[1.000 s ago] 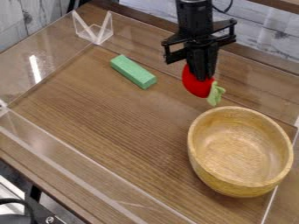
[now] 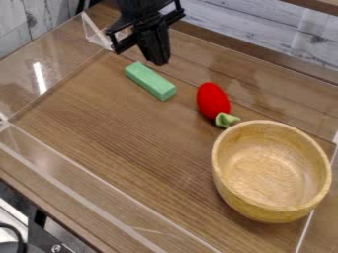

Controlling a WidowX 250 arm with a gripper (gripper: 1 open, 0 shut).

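Observation:
My black gripper (image 2: 137, 40) hangs at the top, above and slightly behind a green block (image 2: 150, 81) lying on the wooden table. Whether its fingers are open or shut is hard to tell. A red vegetable (image 2: 212, 98) with a green stem lies right of the block, near a pale wooden bowl (image 2: 271, 136) at the lower right.
A clear plastic piece (image 2: 103, 36) stands at the upper left, partly behind the gripper. The middle and left of the table (image 2: 106, 158) are clear. A black cable lies at the lower left edge.
The gripper has moved left, away from the red vegetable it was holding up. That vegetable now lies on the table above the bowl.

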